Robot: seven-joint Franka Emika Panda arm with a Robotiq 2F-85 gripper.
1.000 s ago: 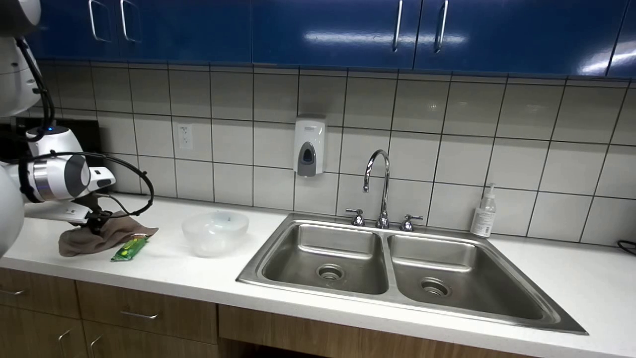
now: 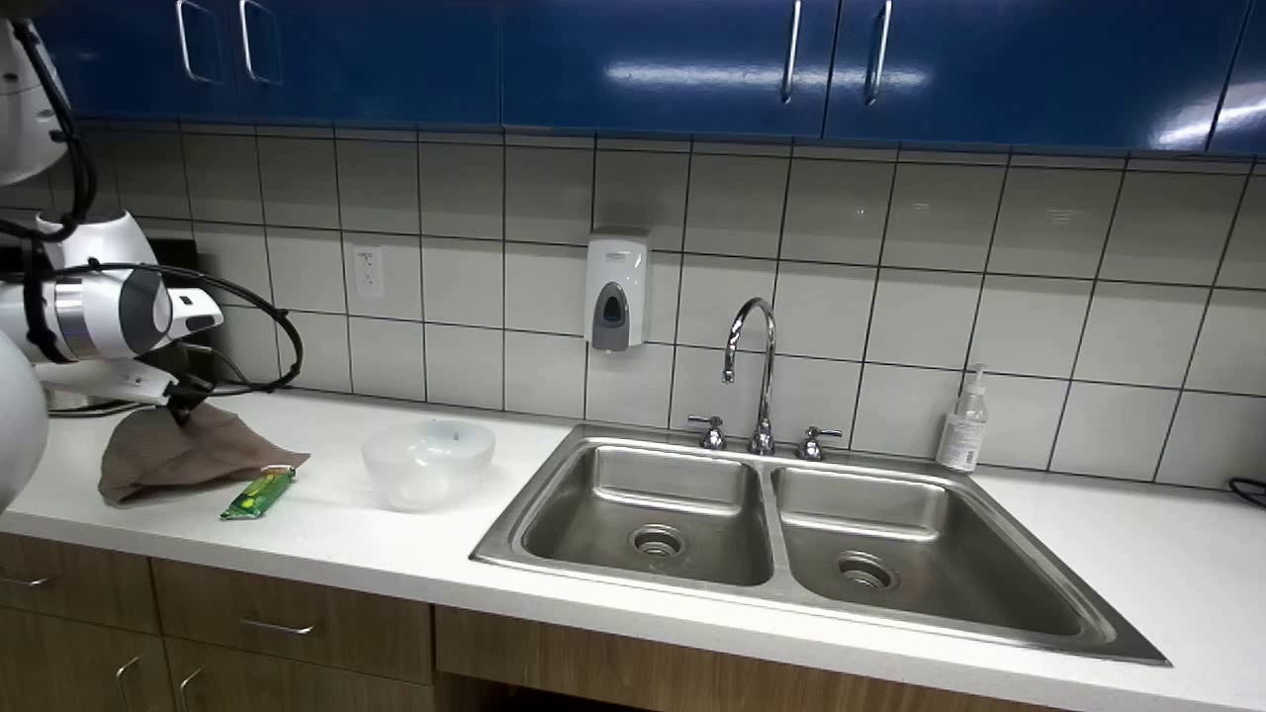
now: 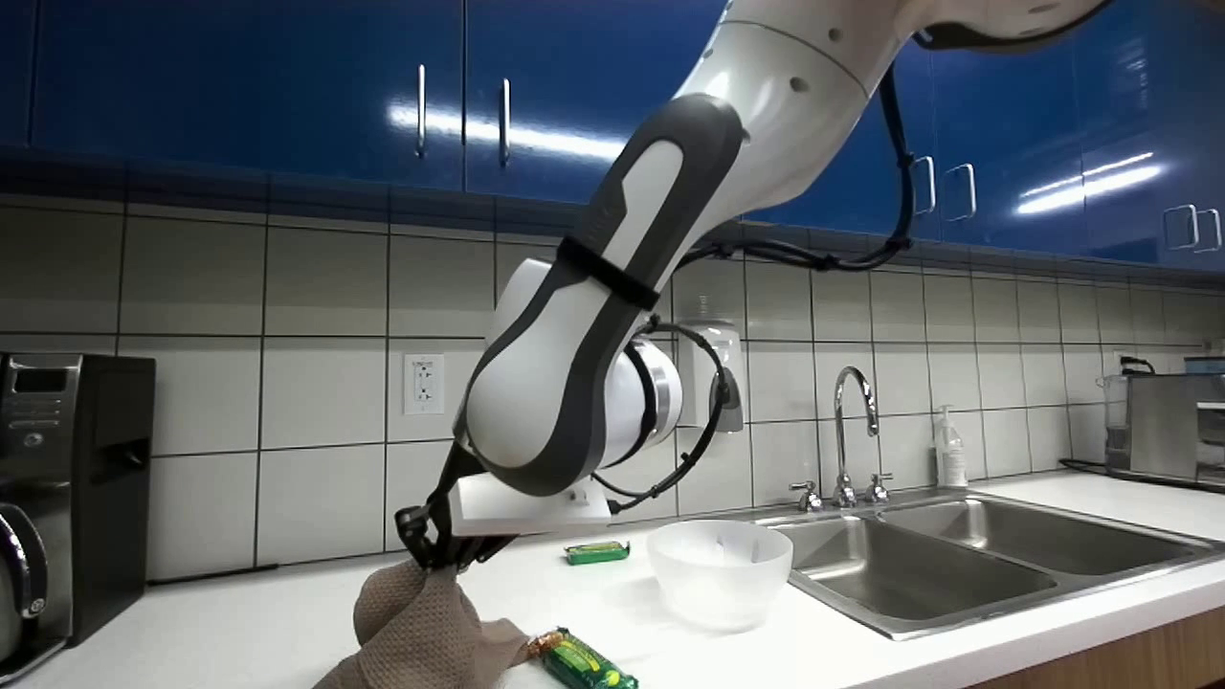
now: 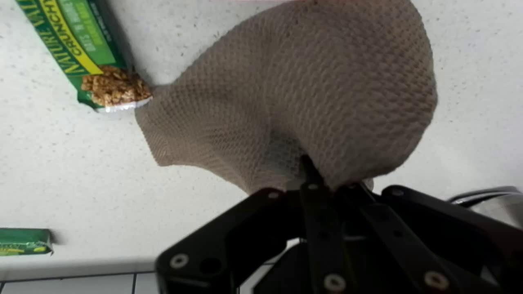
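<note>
A brown waffle-weave cloth (image 2: pixel 178 457) is pulled up into a peak at the counter's left end, its lower part still on the surface. At that peak my gripper (image 3: pixel 442 561) is shut on the fabric. The wrist view has the cloth (image 4: pixel 294 88) spreading out from my fingertips, where my gripper pinches a fold. A green granola bar packet (image 4: pixel 73 44) lies flat with one end against the cloth's corner. The second green packet (image 3: pixel 597 552) rests farther back, apart from the cloth. A translucent white bowl (image 3: pixel 720 580) stands to the right of both.
A steel double sink (image 2: pixel 771 522) with a faucet (image 2: pixel 760 368) lies right of the bowl. The black coffee maker (image 3: pixel 80 494) stands at the left by the wall. Bare counter separates the bowl from the cloth.
My gripper has risen and shifted slightly left, drawing the middle of the cloth upward into a taller peak. The bowl and the near green packet have stayed put.
</note>
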